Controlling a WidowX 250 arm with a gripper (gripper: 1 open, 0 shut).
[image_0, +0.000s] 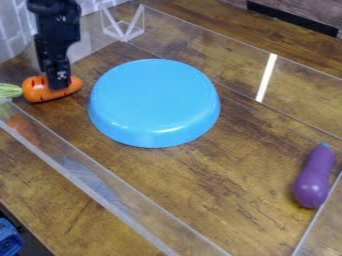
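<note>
My black gripper (54, 70) reaches down at the upper left onto an orange toy carrot (46, 92) with a green top, which lies on the wooden surface by the clear wall. The fingertips are at the carrot, blurred; whether they are open or shut on it is unclear.
A blue upturned round bowl or dish (154, 100) fills the middle. A purple toy eggplant (313, 178) lies at the right. Clear barriers bound the wooden area (227, 180), whose lower middle and right are mostly bare.
</note>
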